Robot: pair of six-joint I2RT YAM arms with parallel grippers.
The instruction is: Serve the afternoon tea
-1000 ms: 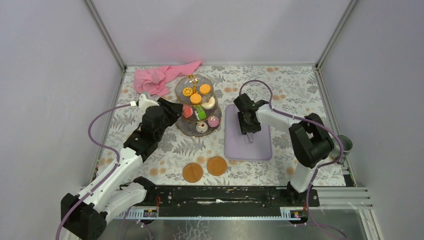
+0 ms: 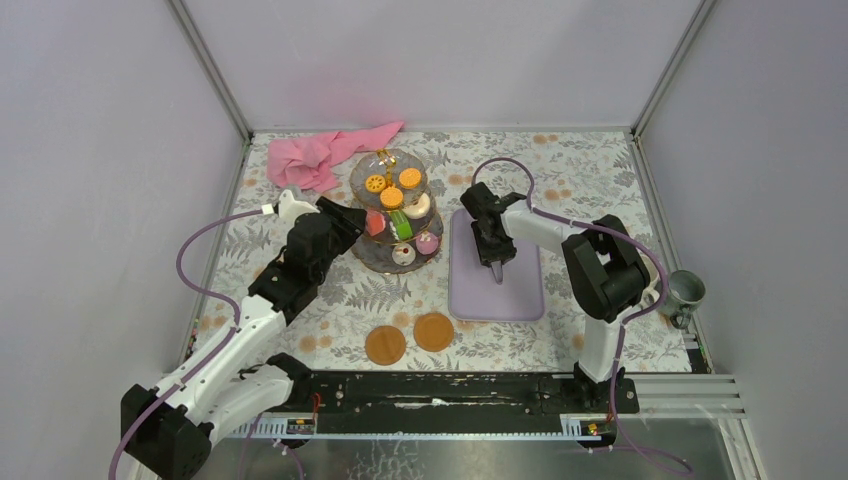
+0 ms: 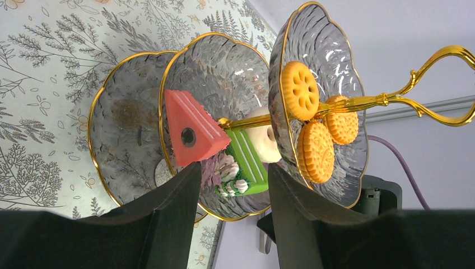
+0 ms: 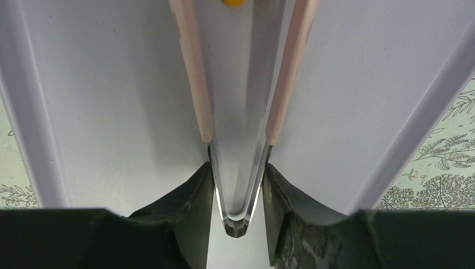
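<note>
A three-tier glass stand (image 2: 365, 255) holds orange biscuits (image 3: 315, 153) on top, pink and green cake slices (image 3: 249, 159) with a cream ring pastry in the middle, and round cakes on the bottom tier. My left gripper hangs beside it, fingers apart, nothing between them. On the lilac tray (image 2: 470, 300), my right gripper is shut on metal tongs (image 4: 193, 73) with pale pink arms, held low over the tray.
A pink cloth (image 2: 300, 158) lies at the back left, two brown coasters (image 2: 385, 345) at the front, and a grey mug (image 2: 685, 292) at the right edge. The table's front middle is otherwise clear.
My right arm has shifted slightly, its elbow moving toward the back left while the gripper stays over the tray. The left arm looks unchanged.
</note>
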